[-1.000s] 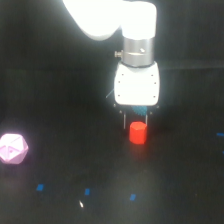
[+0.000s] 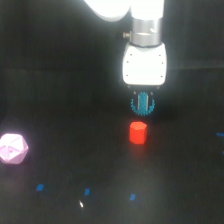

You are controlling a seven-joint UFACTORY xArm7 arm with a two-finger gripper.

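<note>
A white robot arm comes down from the top with its gripper (image 2: 142, 98) over a teal object (image 2: 143, 103), which lies behind a red block (image 2: 138, 132). The fingertips are small and dark against the background, so whether they hold the teal object is unclear. The red block sits on the dark surface just below, in the image, apart from the gripper. A pink faceted object (image 2: 13, 149) lies at the left.
Small blue marks and a white speck are on the dark floor (image 2: 100, 180) in the foreground and at the right edge. The middle left and foreground are otherwise clear.
The gripper has moved right and up in the image, away from the red block and onto the teal object, which now shows more fully. The red block looks unmoved.
</note>
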